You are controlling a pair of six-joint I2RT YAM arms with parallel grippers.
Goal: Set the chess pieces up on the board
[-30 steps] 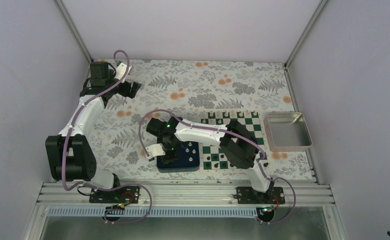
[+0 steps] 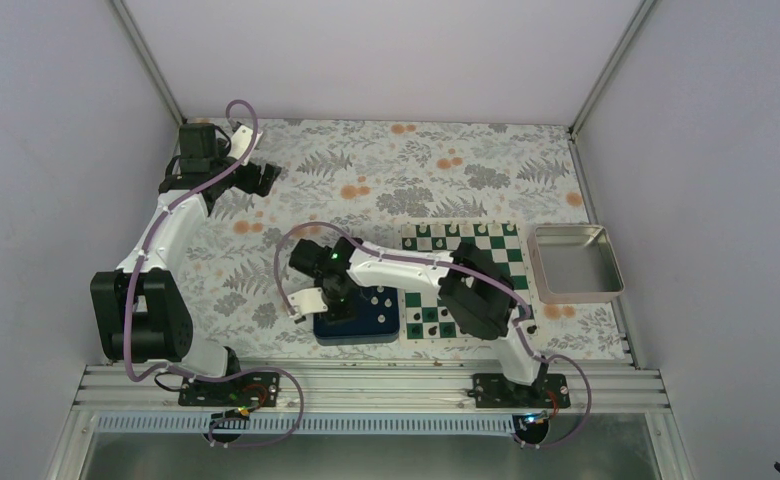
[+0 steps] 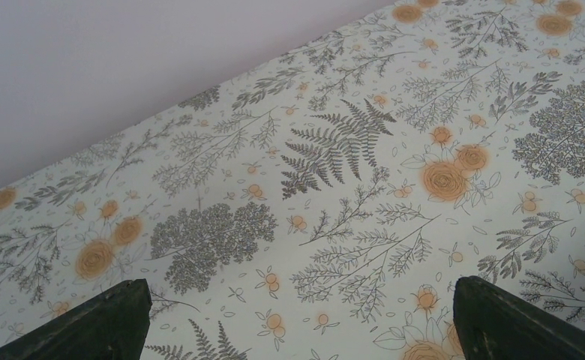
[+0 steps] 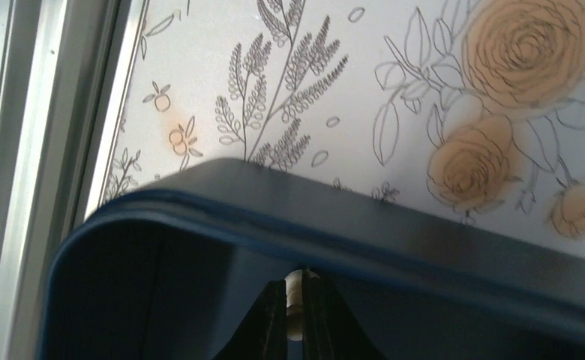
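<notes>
The dark blue tray (image 2: 358, 338) stands left of the green and white chess board (image 2: 511, 232), with several pale chess pieces (image 2: 381, 318) in it. My right gripper reaches down into the tray. Its fingers (image 4: 269, 319) have closed to a narrow gap on a white chess piece (image 4: 295, 324), partly hidden by them. Dark pieces (image 2: 432, 330) stand along the board's near side; the right arm covers part of the board. Far off at the back left, my left gripper (image 2: 269, 180) is open above bare tablecloth, nothing between its fingers.
An empty metal tray (image 2: 576, 298) sits right of the board. The tray wall (image 4: 274, 187) rises close beside my right fingers. Behind the tray and board, the flowered tablecloth (image 2: 366, 165) is clear. Metal rails (image 2: 396, 378) run along the front edge.
The left arm has stayed still.
</notes>
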